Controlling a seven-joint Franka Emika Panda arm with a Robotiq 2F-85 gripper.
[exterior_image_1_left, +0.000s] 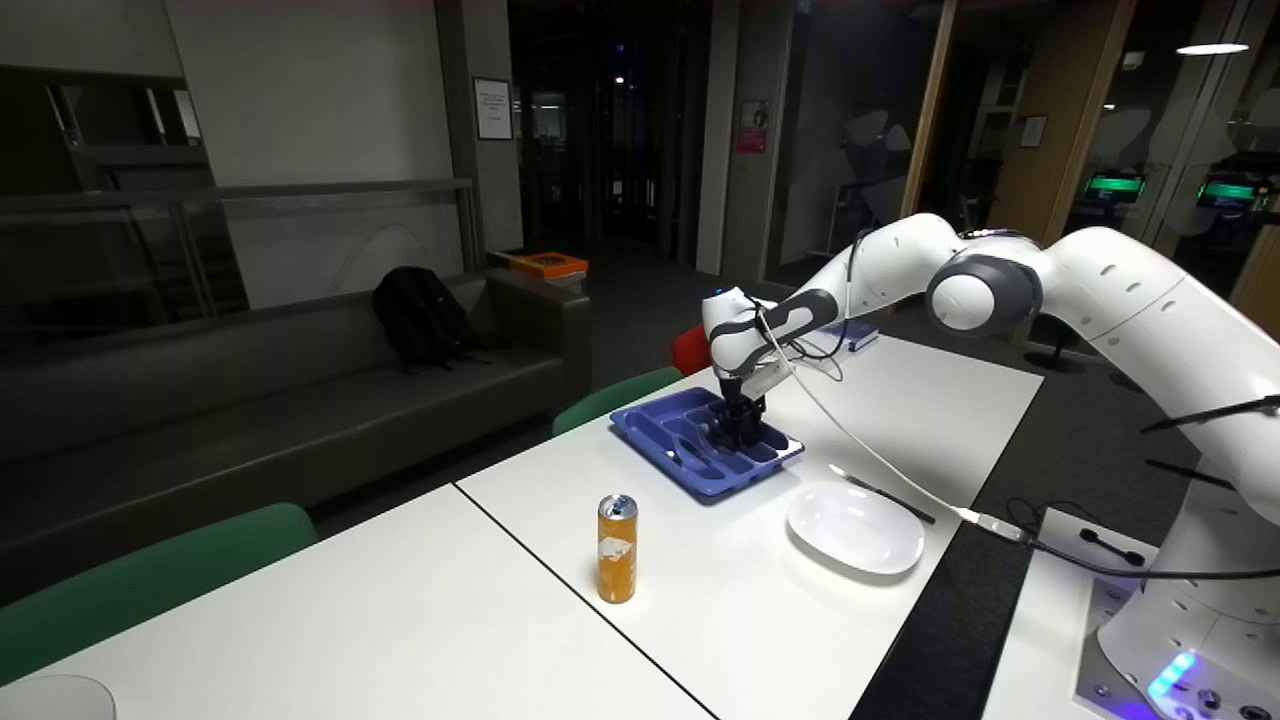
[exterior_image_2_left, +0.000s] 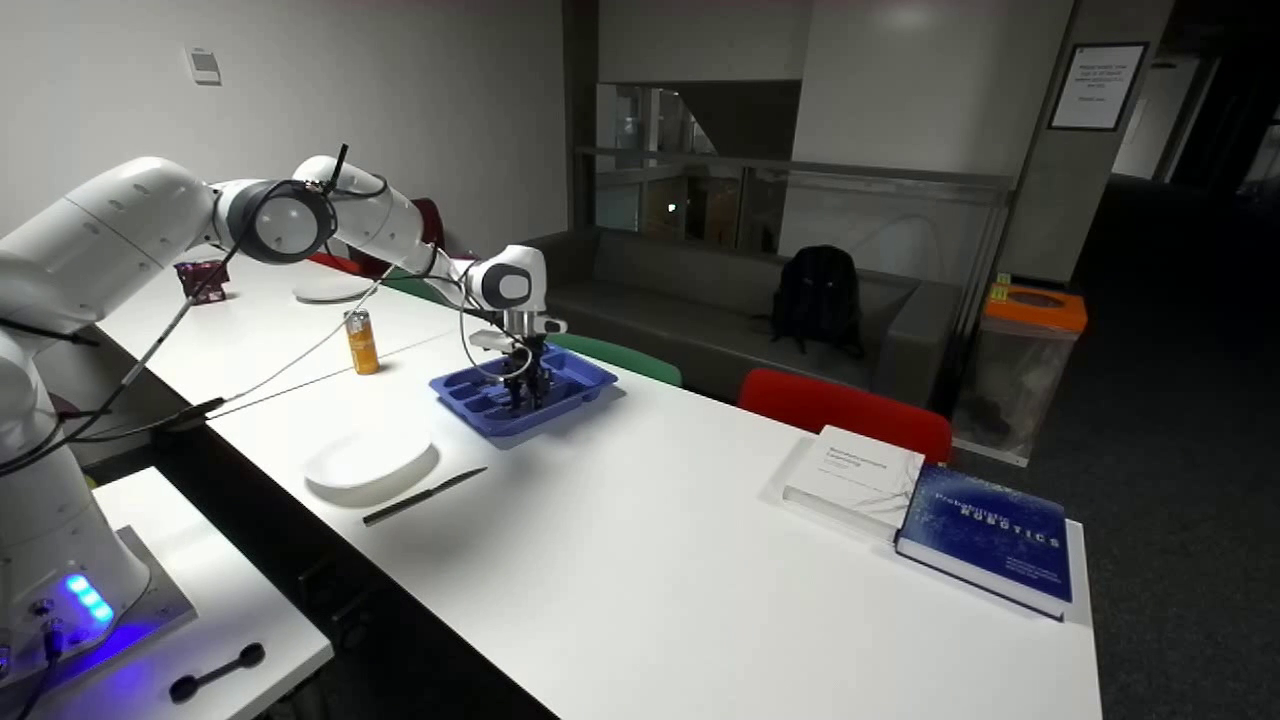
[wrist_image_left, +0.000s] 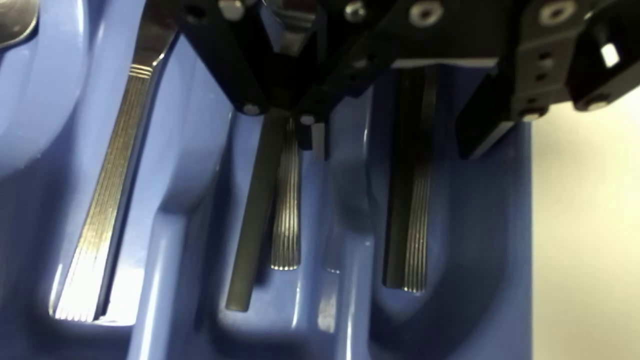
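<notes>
A blue cutlery tray (exterior_image_1_left: 708, 488) stands on the white table, with my gripper lowered into it. The fingers are open. In the wrist view, one fingertip (wrist_image_left: 319, 141) is at the middle compartment, and the other fingertip (wrist_image_left: 489, 139) is inside the tray's right wall. Between them, in the right compartment, lie a dark handle (wrist_image_left: 397, 240) and a ribbed metal handle (wrist_image_left: 418, 240). The middle compartment holds another dark handle (wrist_image_left: 247, 258) and a ribbed handle (wrist_image_left: 286, 234). A ribbed metal handle (wrist_image_left: 105, 216) lies farther left. The upper ends of the middle and right handles are hidden by the gripper.
A white plate (exterior_image_1_left: 857, 528) and a dark-handled knife (exterior_image_2_left: 422, 497) lie on the robot's side of the tray. An orange can (exterior_image_1_left: 617, 552) stands upright nearby. Two books (exterior_image_2_left: 854, 472) rest at the far end, with bare table between them and the tray.
</notes>
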